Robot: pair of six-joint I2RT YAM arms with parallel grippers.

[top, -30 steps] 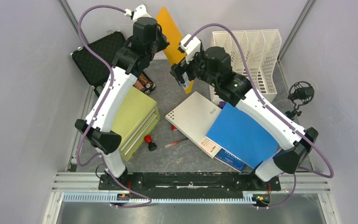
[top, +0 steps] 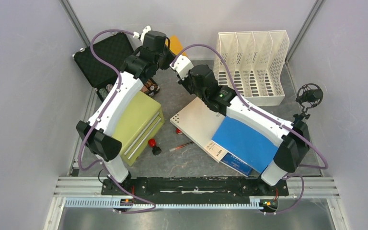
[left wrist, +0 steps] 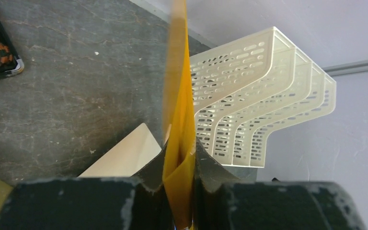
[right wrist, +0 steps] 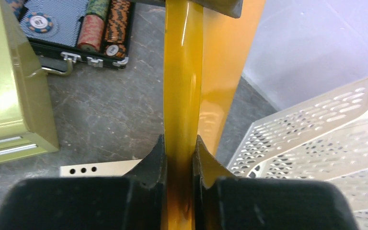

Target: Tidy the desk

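An orange folder (top: 175,44) is held upright between my two grippers at the back of the desk, left of the white slotted file rack (top: 251,67). My left gripper is shut on it, and in the left wrist view the folder rises between the fingers, seen edge-on. My right gripper is also shut on the folder, gripping a narrow edge band that runs up the middle of the right wrist view. Much of the folder is hidden under the arms in the top view.
An open chip case (top: 103,60) lies back left, behind a green drawer box (top: 139,115). White and blue binders (top: 249,139) cover the right front. A red-and-black item (top: 153,146) and a brush lie front centre. A small microphone in a shock mount stands far right.
My right gripper has moved down and left onto the folder and now holds it. My left gripper has come slightly forward, toward the desk's front, and less of the folder shows from above.
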